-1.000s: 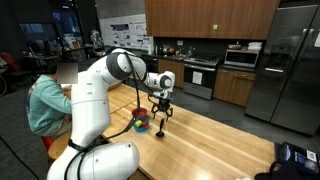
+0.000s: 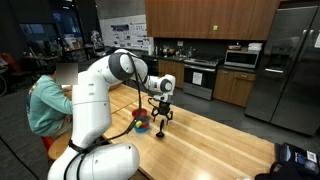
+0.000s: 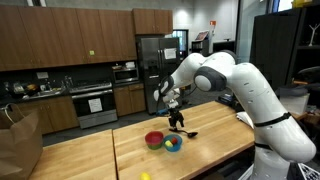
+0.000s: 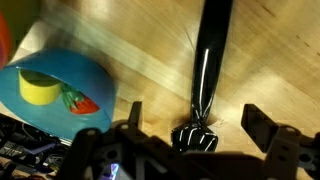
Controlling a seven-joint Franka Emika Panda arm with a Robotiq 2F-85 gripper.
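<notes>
A black long-handled utensil (image 4: 206, 65) lies on the wooden table, its shaft running down the middle of the wrist view to a wider, ridged part (image 4: 194, 137) at the bottom. My gripper stands open over it, one finger on either side, with nothing held. In exterior view 1 the utensil (image 2: 160, 131) shows just in front of the gripper (image 2: 161, 107). The second exterior view has the gripper (image 3: 176, 122) hanging close above the utensil (image 3: 190, 133); the exact height cannot be told.
A blue bowl (image 4: 80, 68) with toy-like food in it stands close to the left finger in the wrist view. Beside it is a red bowl (image 3: 154, 138). A yellow item (image 3: 146, 176) lies near the front edge. Much of the table (image 2: 215, 145) is bare.
</notes>
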